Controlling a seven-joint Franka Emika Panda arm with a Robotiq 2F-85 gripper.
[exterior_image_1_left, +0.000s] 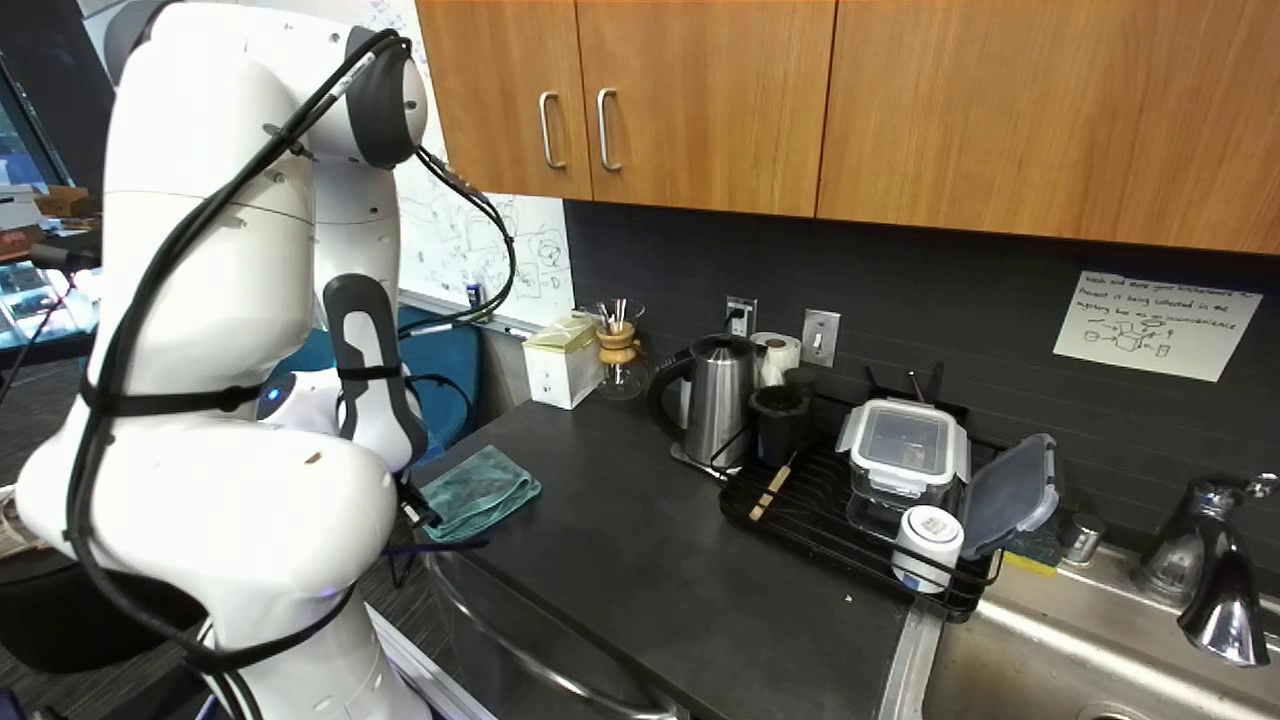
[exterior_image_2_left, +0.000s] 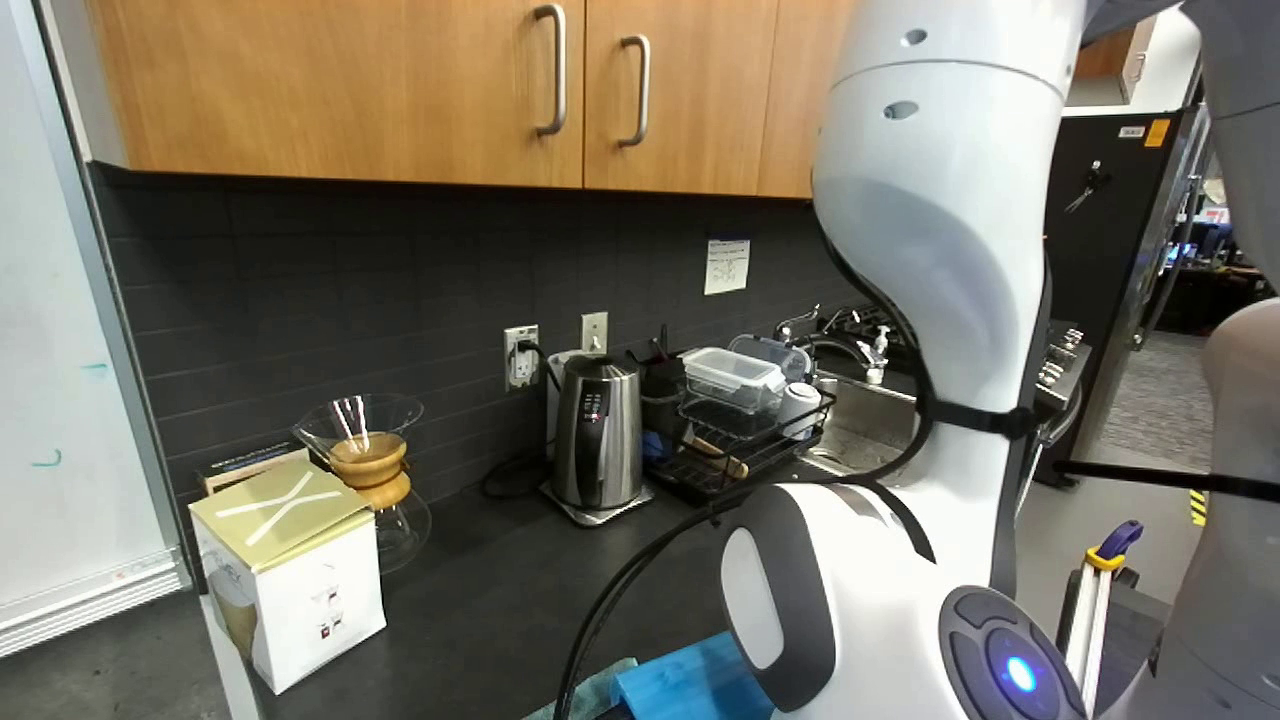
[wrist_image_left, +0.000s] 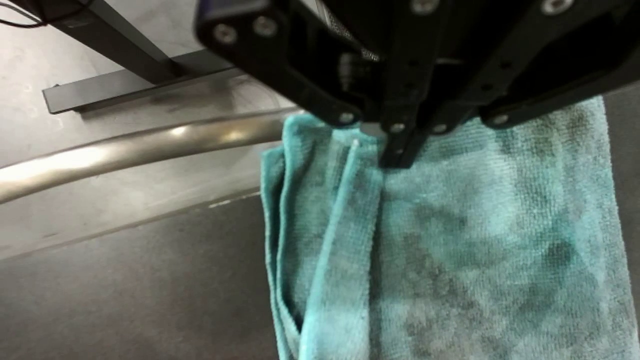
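Observation:
A folded teal cloth lies at the counter's near-left corner, and its folds and edges fill much of the wrist view. Over the cloth's edge, my gripper is shut, its dark fingertips together beside a raised fold. No cloth shows clearly between the fingers; whether they touch the fabric is hard to tell. In exterior view 1 the gripper is a small dark shape at the cloth's left side, partly hidden by the white arm. Exterior view 2 shows only a bit of the cloth, with the gripper hidden.
A curved metal handle runs below the counter edge near the cloth. At the back stand a white box, a glass coffee maker and a steel kettle. A dish rack adjoins the sink. The counter's middle is clear.

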